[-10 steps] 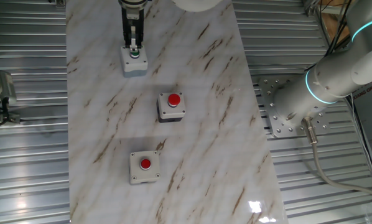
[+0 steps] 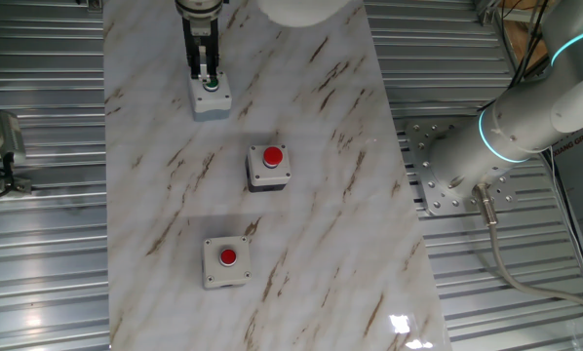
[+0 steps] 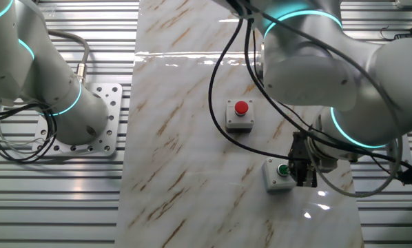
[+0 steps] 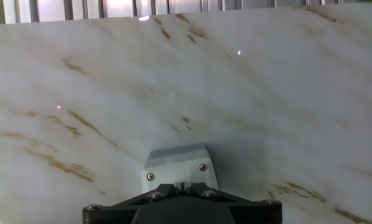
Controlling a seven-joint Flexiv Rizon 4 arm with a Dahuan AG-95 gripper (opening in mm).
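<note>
Over the far-left box (image 2: 212, 105), a light one with a green button (image 2: 213, 85), hangs my gripper (image 2: 205, 77). In exterior view 2 the same green button (image 3: 283, 169) shows just beside the dark fingers; whether they touch it I cannot tell. From the wrist, the fingertips meet at the centre, so the gripper is shut, with nothing seen between them. They cover the button there, leaving the box's screwed end (image 4: 178, 171) visible. Two more boxes carry red buttons: one mid-table (image 2: 268, 175), one nearer the front (image 2: 227, 263).
The boxes stand apart on a marbled tabletop (image 2: 340, 244) that is otherwise bare. Ribbed metal decking (image 2: 43, 253) runs along both sides. The arm's base (image 2: 467, 161) is bolted down at the right, and loose black cables (image 3: 216, 86) loop beside the arm in exterior view 2.
My gripper has shifted slightly left above the green-button box in exterior view 1, and the pale arm part at the top has moved left too. All boxes stay where they were.
</note>
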